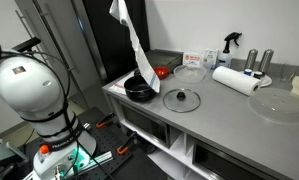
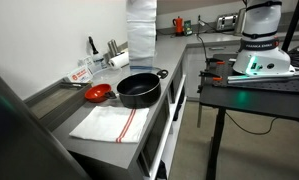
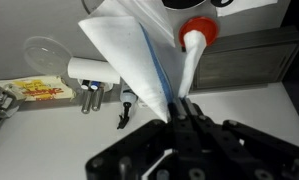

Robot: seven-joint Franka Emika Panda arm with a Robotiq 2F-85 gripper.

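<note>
A white cloth (image 1: pixel 134 40) hangs from above the top edge of exterior view 1, its lower end just beyond the black pot (image 1: pixel 139 91). In exterior view 2 the same cloth (image 2: pixel 141 32) hangs above and behind that pot. The wrist view shows my gripper shut on the cloth (image 3: pixel 124 47), which has a blue stripe and spreads away from the fingertips. Both exterior views leave the gripper itself out of frame. Whether the cloth's lower end touches the counter, I cannot tell.
A glass lid (image 1: pixel 181 100) lies on the counter right of the pot. A red bowl (image 2: pixel 97 94) and a second white cloth with red stripes (image 2: pixel 108 123) are near the pot. Farther right are a paper towel roll (image 1: pixel 235 80) and a clear round dish (image 1: pixel 279 104). The front right counter is clear.
</note>
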